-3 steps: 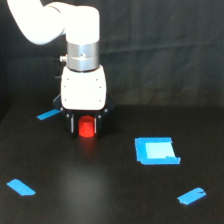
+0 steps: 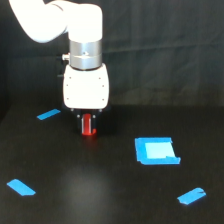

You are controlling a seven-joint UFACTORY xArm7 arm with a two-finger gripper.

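Observation:
The white arm comes down at the left of the view, with its gripper low over the dark table. Between its fingers shows a small red object, partly covered by them. The fingers stand close together against it, so my gripper looks shut on the red object. Its exact shape is hard to make out, and I cannot tell whether it touches the table.
On the right, blue tape frames a white square on the table. Blue tape strips lie at the back left, front left and front right. The front middle is clear.
The fingers stood wide apart on either side of the red object before; now they are close together on it. The arm has shifted slightly to the right.

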